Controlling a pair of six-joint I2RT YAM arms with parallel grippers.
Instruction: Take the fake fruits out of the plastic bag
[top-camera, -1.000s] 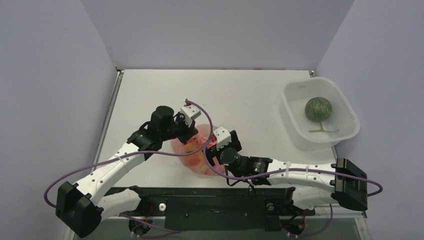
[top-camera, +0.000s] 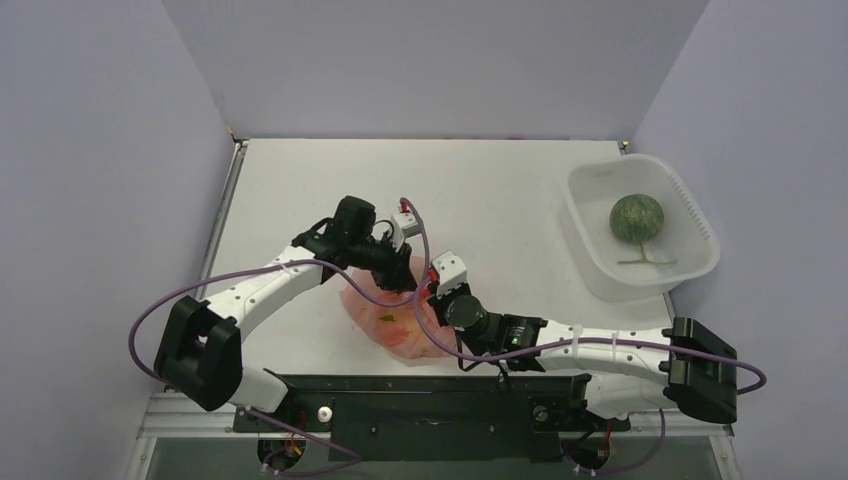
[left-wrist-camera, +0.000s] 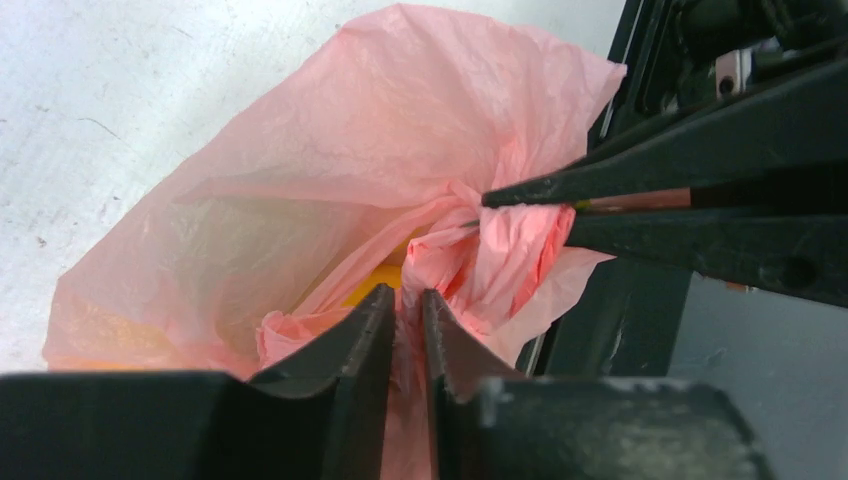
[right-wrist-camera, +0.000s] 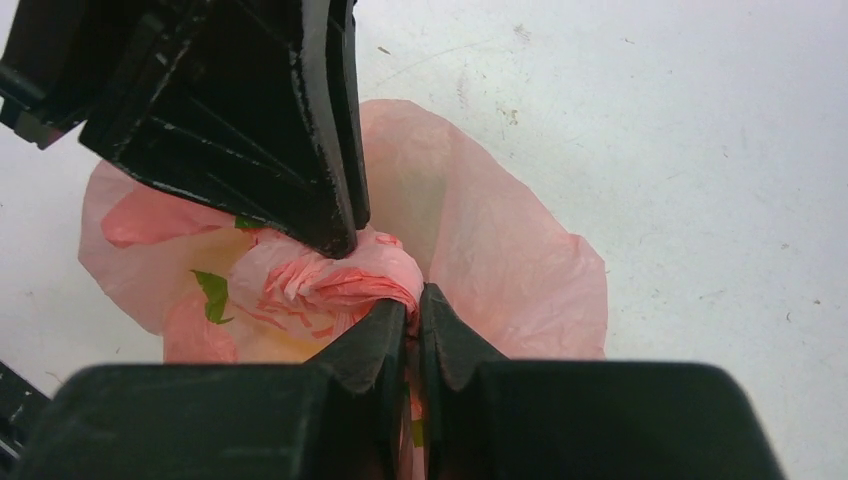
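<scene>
The crumpled pink plastic bag (top-camera: 395, 330) lies on the table under both grippers, its upper edge spread out in the left wrist view. Through it show a yellow shape (left-wrist-camera: 378, 280) and a green leaf-like piece (right-wrist-camera: 212, 293); most contents are hidden. My right gripper is shut on a gathered fold of the bag. Close beside it, my left gripper has its fingertips slightly apart with pink plastic between them; whether they pinch it cannot be told.
At the right stands a white bin (top-camera: 590, 240) holding a dark green round fruit (top-camera: 637, 218) and a thin stalk-like piece. The back of the white table (top-camera: 450, 175) is clear. Purple cables (top-camera: 422, 235) loop over both arms.
My left gripper has moved right, close to the right one. The right gripper's fingers, spread a second ago, have come together on the bag.
</scene>
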